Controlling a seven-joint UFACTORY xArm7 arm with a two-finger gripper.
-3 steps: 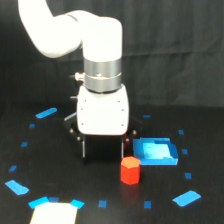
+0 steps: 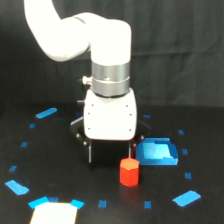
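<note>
A red hexagonal block (image 2: 129, 174) stands on the black surface in the lower middle of the camera view. Behind it and to the left hangs my gripper (image 2: 110, 157) below its white body, open, its dark thin fingers spread apart. One fingertip shows close to the block's top edge in the picture; whether they touch I cannot tell. Nothing shows between the fingers.
A blue tray (image 2: 146, 161), light blue inside, lies to the right of the gripper. Blue tape strips (image 2: 186, 198) and small blue squares mark the black surface. A pale object (image 2: 54, 214) sits at the front left edge.
The arm and open gripper have shifted a little to the right, and the right finger now appears nearer the red block. The block and tray have stayed where they were.
</note>
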